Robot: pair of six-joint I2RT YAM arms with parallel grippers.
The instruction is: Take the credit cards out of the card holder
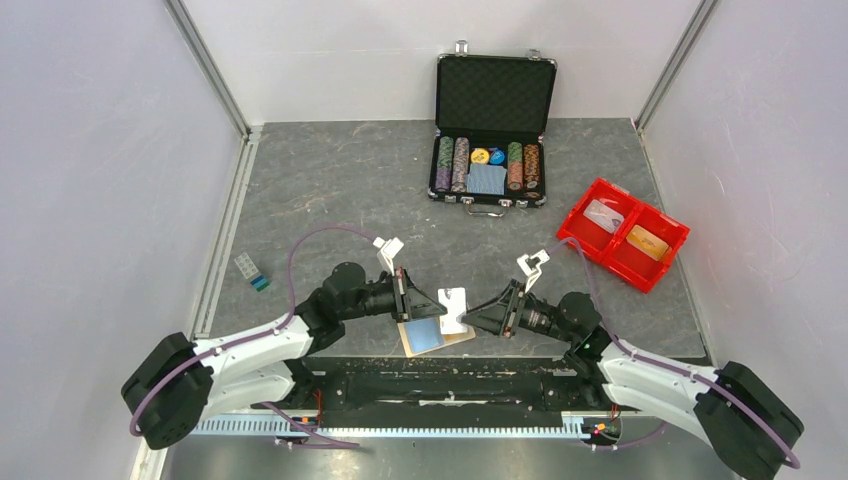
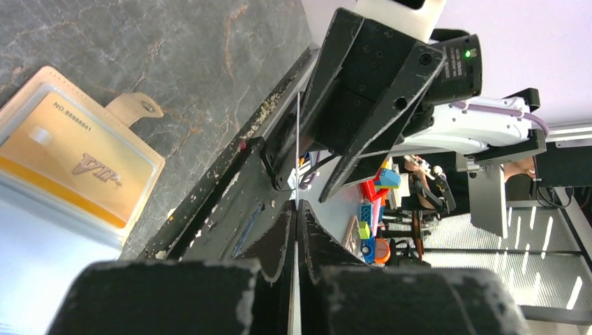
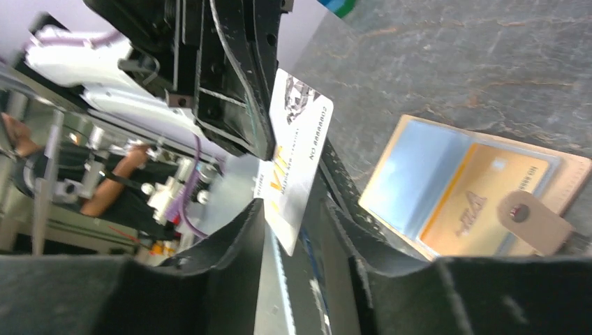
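A white card [image 1: 453, 311] is held up flat over the card holder, between my two grippers. My left gripper [image 1: 441, 310] is shut on its left edge; in the left wrist view the card [image 2: 298, 146] shows as a thin line rising from the closed fingertips. At its right edge stands my right gripper, partly open, with space around the card [image 3: 300, 150] between its fingers. Below lies the tan card holder [image 2: 155, 162], unfolded flat, its flap loose. A golden card [image 2: 73, 153] sits in one side, and the other side looks pale blue.
A red two-part tray [image 1: 661, 268] on the right holds a white card [image 1: 604, 215] and a golden card [image 1: 647, 243]. An open poker chip case [image 1: 496, 92] stands at the back. A small grey-and-teal object [image 1: 251, 271] lies far left. The table's middle is clear.
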